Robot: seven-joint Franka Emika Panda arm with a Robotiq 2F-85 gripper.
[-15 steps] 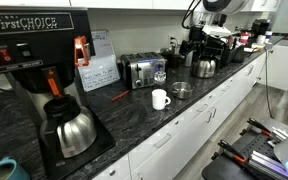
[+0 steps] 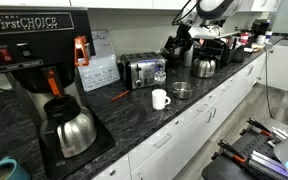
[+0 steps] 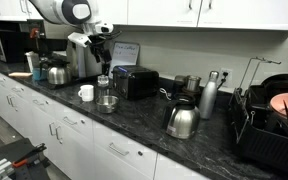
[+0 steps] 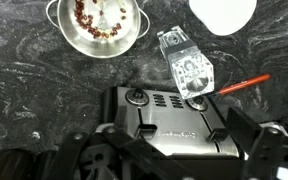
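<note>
My gripper (image 2: 175, 45) hangs in the air above the toaster (image 2: 144, 69). In the wrist view its dark fingers (image 4: 247, 132) stand wide apart at the bottom, open, with the toaster's top below them. A metal pot (image 4: 97, 42) with reddish pieces inside shows at the upper left. Between it and the white mug (image 4: 224, 12) is a clear glass (image 4: 191, 68). A red marker (image 4: 244, 84) lies on the counter beside the glass. The gripper touches none of these.
On the black counter stand a coffee maker (image 2: 34, 60) with a steel carafe (image 2: 76, 132) and a teal mug (image 2: 6, 170). Exterior view 2 shows a dish rack (image 3: 269, 130) at the right and a steel bottle (image 3: 208, 100). White cabinets hang above. The glass, pot, mug and marker lie in front of the toaster.
My gripper has shifted slightly leftward in exterior view 1 and its pose has turned a little. The objects on the counter have not moved.
</note>
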